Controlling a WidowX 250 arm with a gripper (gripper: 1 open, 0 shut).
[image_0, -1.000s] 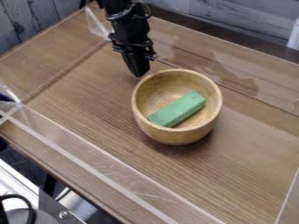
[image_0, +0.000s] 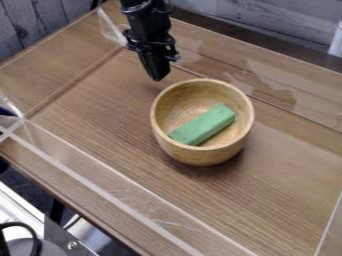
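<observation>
A wooden bowl (image_0: 202, 153) sits on the table right of centre, holding a green oblong block (image_0: 203, 125). Above and left of the bowl hangs my black gripper (image_0: 156, 74), apart from it, shut, with nothing visible between its fingers.
The wooden table (image_0: 94, 120) is mostly clear around the bowl, on the left and at the lower right. A clear plastic strip runs along the left side, with dark cables at the lower left edge.
My gripper has risen slightly and shifted a little away from the bowl. The bowl and green block look unmoved.
</observation>
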